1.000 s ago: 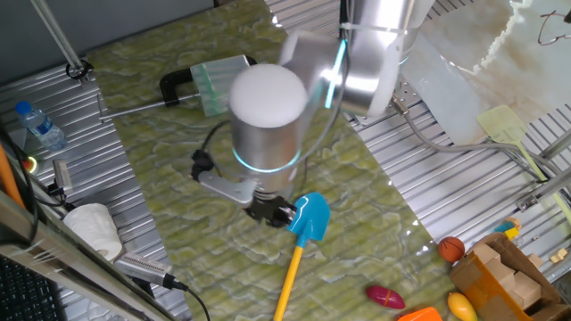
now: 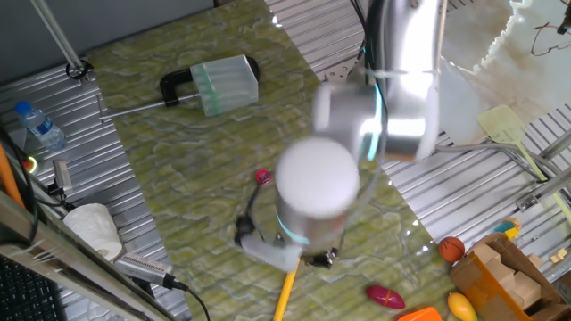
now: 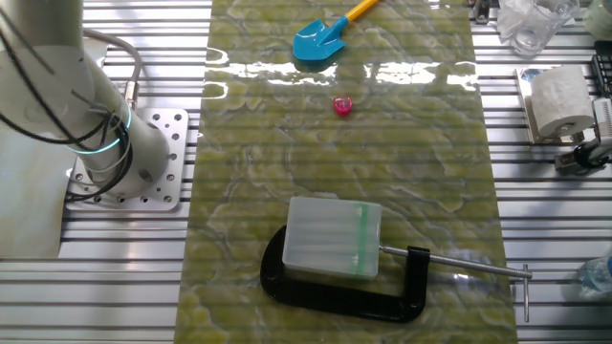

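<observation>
My gripper is low in exterior view 1, above the yellow handle of a toy shovel; motion blur and the arm hide its fingers, so I cannot tell whether it is open or shut. The shovel's blue blade is hidden there, but exterior view 2 shows the blue shovel lying flat at the top, without my gripper in that view. A small pink round object rests mid-table, left of my wrist. A translucent box lies against a black C-clamp with a long screw.
At the lower right are a purple oval toy, an orange object, a lemon, a small basketball and a cardboard box. A paper roll stands off the green mat. Much of the mat's middle is clear.
My arm and gripper have moved right and down in exterior view 1, from beside the blue blade to above it and the handle's upper end. The blade is now covered; the handle appears unmoved.
</observation>
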